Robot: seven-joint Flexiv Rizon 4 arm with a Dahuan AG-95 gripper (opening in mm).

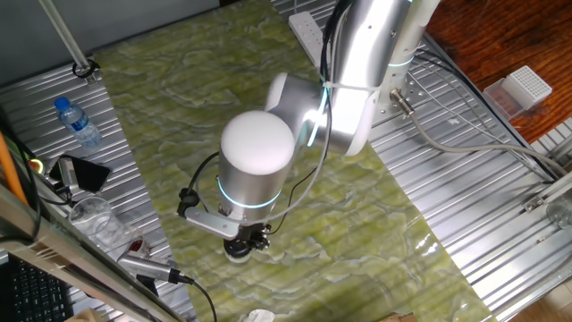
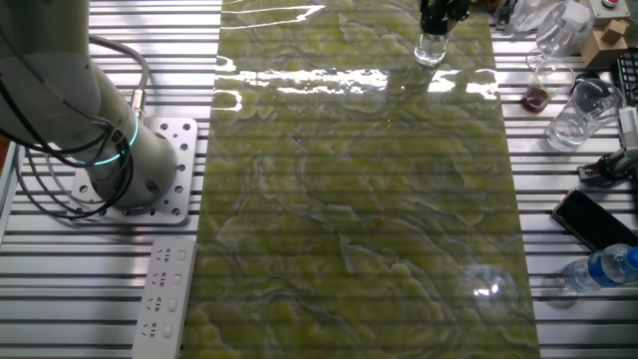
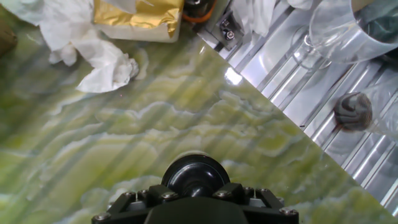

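A clear vessel [image 2: 431,48] with a dark top sits beneath my gripper [image 2: 439,14], near the far edge of the green marbled sheet [image 2: 349,189]. In the wrist view its round black top [image 3: 196,176] lies between the two dark fingers, at the bottom centre, and my gripper looks shut on it. From exterior view 1 the gripper [image 1: 246,243] points down over the sheet's lower left part, and the vessel is mostly concealed there. Whether its base touches the sheet cannot be told.
Crumpled white tissue [image 3: 106,71] and a gold-wrapped block [image 3: 140,22] lie ahead on the sheet. Past its edge, on the metal slats, are a clear glass [image 2: 581,118], a phone [image 2: 594,219] and a water bottle [image 2: 603,267]. Mid-sheet is clear.
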